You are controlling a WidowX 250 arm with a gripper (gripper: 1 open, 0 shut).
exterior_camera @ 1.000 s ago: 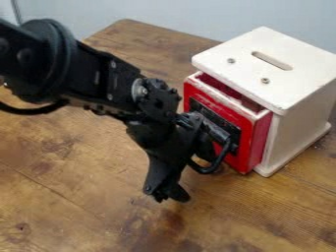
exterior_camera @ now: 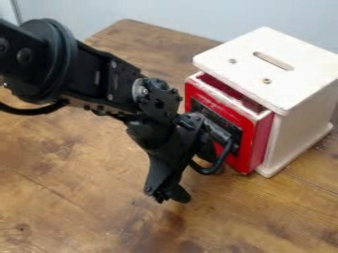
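A black robot arm reaches in from the upper left, its gripper (exterior_camera: 166,192) pointing down low over the wooden table, just left of a wooden box with a red drawer. The box has a pale wooden body (exterior_camera: 297,109) and a red front (exterior_camera: 251,158) with a dark panel, partly hidden behind the arm and its cable. Whether the fingers are open or shut is hard to tell; I see no object held in them.
The wooden table (exterior_camera: 66,188) is bare on the left and in the foreground. A pale wall (exterior_camera: 158,20) stands behind the table and the box.
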